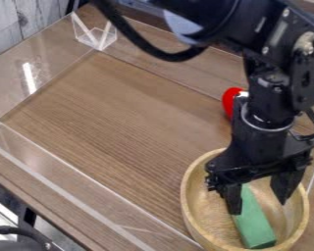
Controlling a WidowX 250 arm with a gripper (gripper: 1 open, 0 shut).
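My black gripper (258, 176) is at the right, low over a tan round bowl (194, 201), its fingers open over the bowl's upper part. A green block (253, 225) lies inside the bowl, under and in front of the fingers; its upper end is partly covered by them.
A red object (231, 101) is partly hidden behind the arm on the wooden table (107, 127). A clear plastic piece (94, 29) stands at the far upper left. The table's middle and left are clear. The table edge runs along the left.
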